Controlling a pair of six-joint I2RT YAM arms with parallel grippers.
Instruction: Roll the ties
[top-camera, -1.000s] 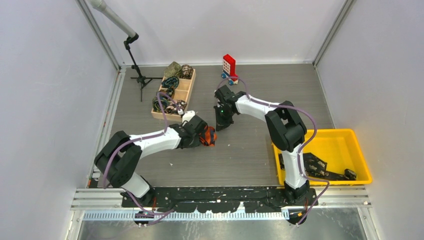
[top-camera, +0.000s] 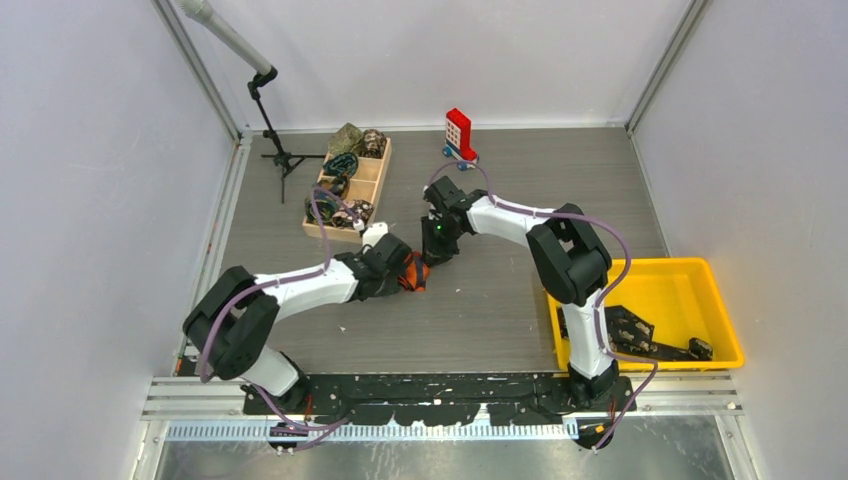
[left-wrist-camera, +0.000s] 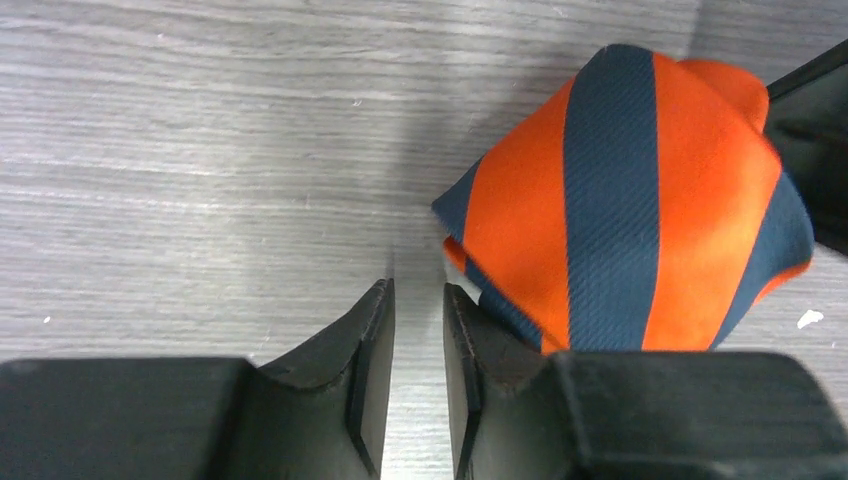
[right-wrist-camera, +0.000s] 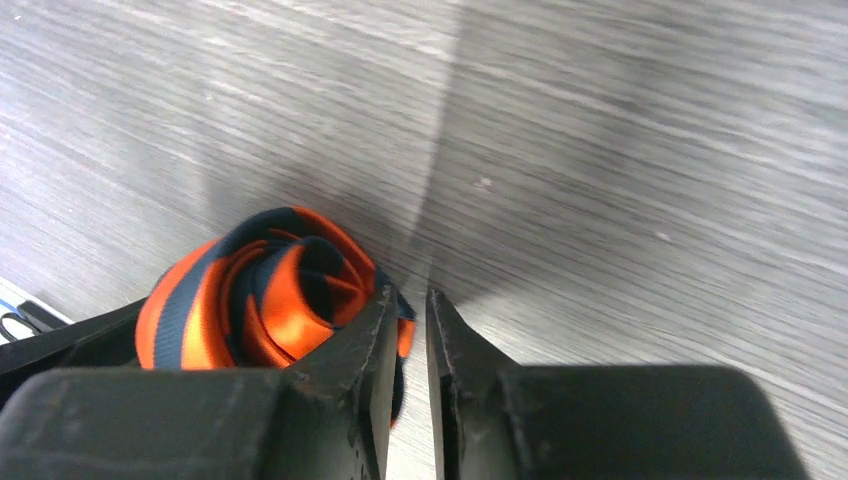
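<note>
The orange tie with dark navy stripes (top-camera: 415, 273) lies bunched into a roll on the table, between my two grippers. In the left wrist view the roll (left-wrist-camera: 610, 220) is right of my left gripper; its near edge passes behind the right finger (left-wrist-camera: 462, 340). That gripper is shut to a narrow gap, with only table showing in it. Folded layers of the tie (right-wrist-camera: 270, 300) appear in the right wrist view, against the left side of my right gripper. Its fingertips stand slightly apart; whether they pinch cloth lower down is hidden.
A wooden divided box (top-camera: 372, 180) with several rolled ties stands behind my left gripper. The red toy (top-camera: 458, 133) is at the back. A yellow bin (top-camera: 690, 285) with dark camouflage cloth (top-camera: 630, 328) sits right. The front middle of the table is clear.
Over the last second my right gripper has come slightly left to the roll. My left gripper has drawn slightly left and toward the front.
</note>
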